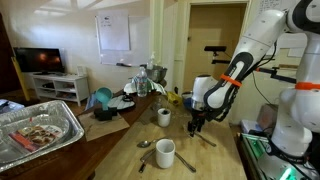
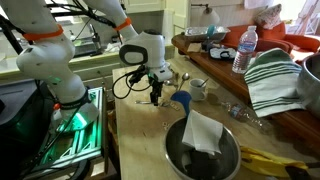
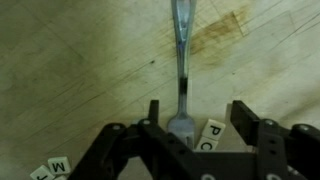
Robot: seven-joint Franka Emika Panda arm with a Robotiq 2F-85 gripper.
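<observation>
In the wrist view, a slim metal utensil (image 3: 183, 70) lies on the wooden table, running up the image from between the fingers of my gripper. The fingers stand apart, one on each side of it, with visible gaps, so nothing is held. The utensil is a fork. Small letter tiles lie close by: a P tile (image 3: 212, 128) near the right finger and an M tile (image 3: 58, 165) at lower left. Exterior view 1 has my gripper (image 1: 195, 129) low over the right part of the table.
A white mug (image 1: 166, 155) and another mug (image 1: 164, 117) stand left of the gripper, with a spoon (image 1: 146, 156) lying nearby. Farther left is a foil tray (image 1: 20, 152). Exterior view 2 shows a large pot (image 2: 175, 150) holding a white cloth, and a bottle (image 2: 244, 48).
</observation>
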